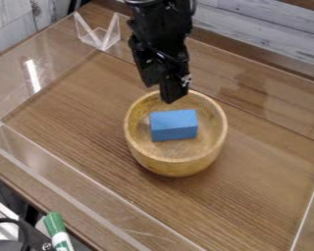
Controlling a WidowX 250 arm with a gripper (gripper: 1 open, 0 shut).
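A blue block (175,125) lies inside a round wooden bowl (179,158) in the middle of the table. My black gripper (167,86) hangs above the bowl's back rim, open, with no object held in it.
The wooden table (68,132) is clear to the left and front right of the bowl. A clear plastic piece (101,29) stands at the back left. A white and green marker (59,232) and a black cable lie at the front left edge. A white wall runs along the back.
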